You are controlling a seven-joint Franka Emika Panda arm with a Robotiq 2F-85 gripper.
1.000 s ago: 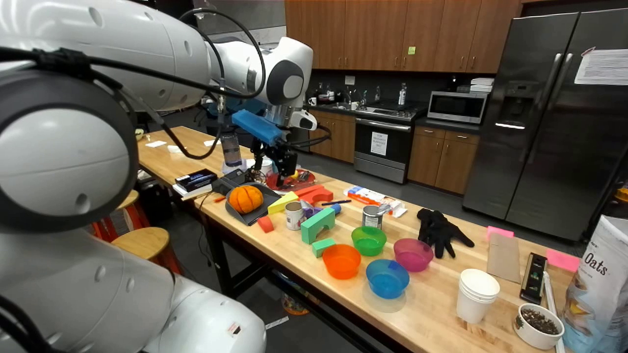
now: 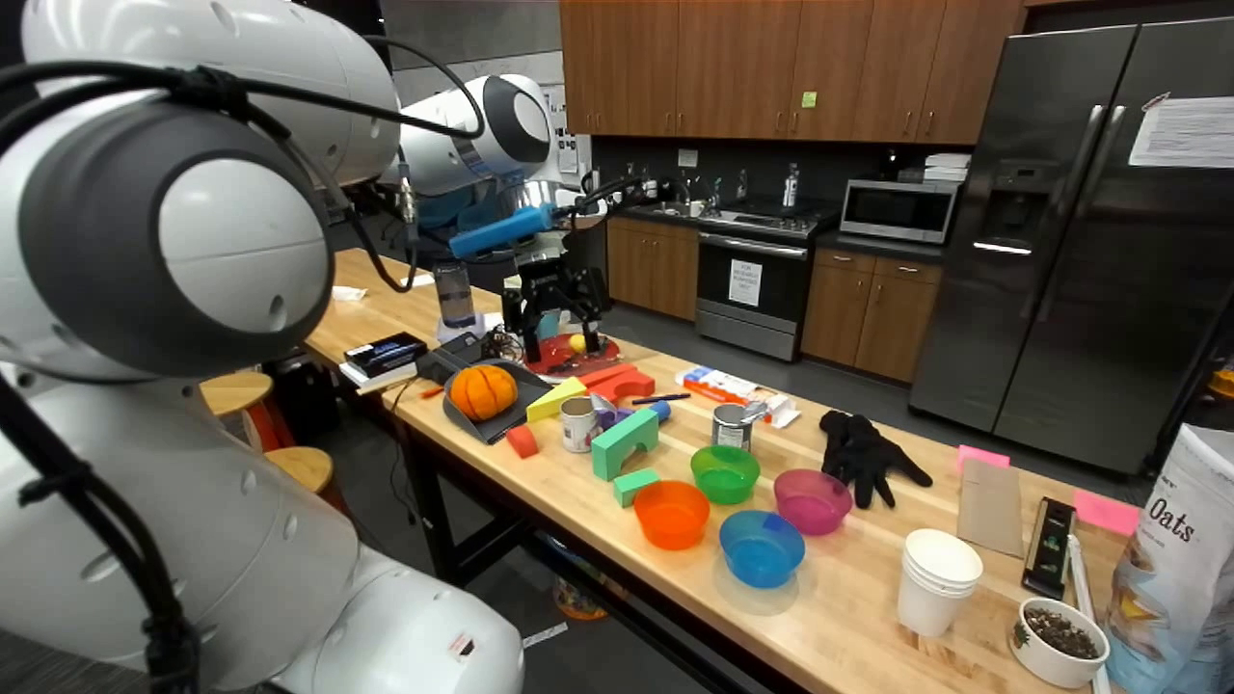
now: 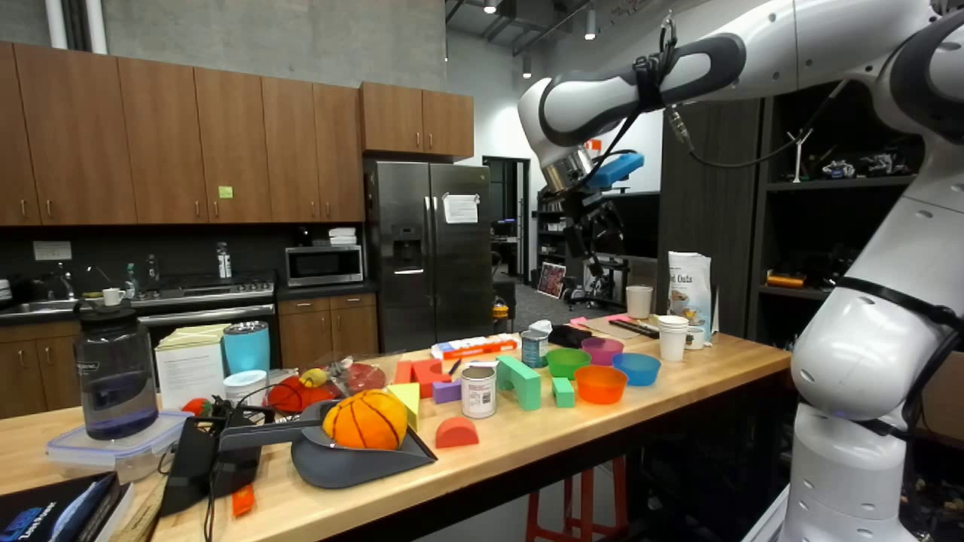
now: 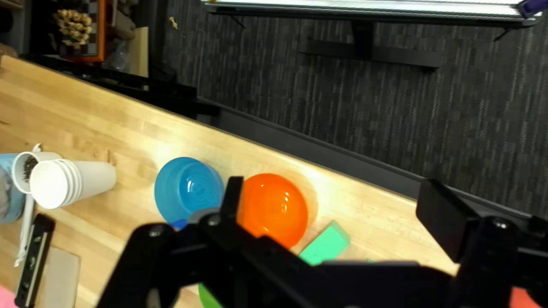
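Note:
My gripper stands open in the wrist view, its two black fingers far apart with nothing held between them. Exterior view 2 has the gripper point(image 3: 598, 236) hanging in the air, well clear of the tabletop. Below it in the wrist view lie an orange bowl point(image 4: 277, 208), partly covered by the left finger, a blue bowl point(image 4: 185, 187) and a small green block point(image 4: 326, 244). A green bowl point(image 2: 725, 474) and a pink bowl point(image 2: 812, 499) stand beside them. All the bowls look empty.
An orange pumpkin point(image 2: 483, 392) sits in a grey dustpan point(image 3: 361, 465). Around it are blocks, a green arch point(image 2: 625, 444) and cans. White cups point(image 2: 939, 578), a black glove point(image 2: 868, 455) and an oats bag point(image 2: 1180, 555) occupy the other end. Bare wood runs along the front edge.
The arm has shifted and its wrist has turned, so both fingers now show apart in exterior view 1. The objects on the table have not visibly moved.

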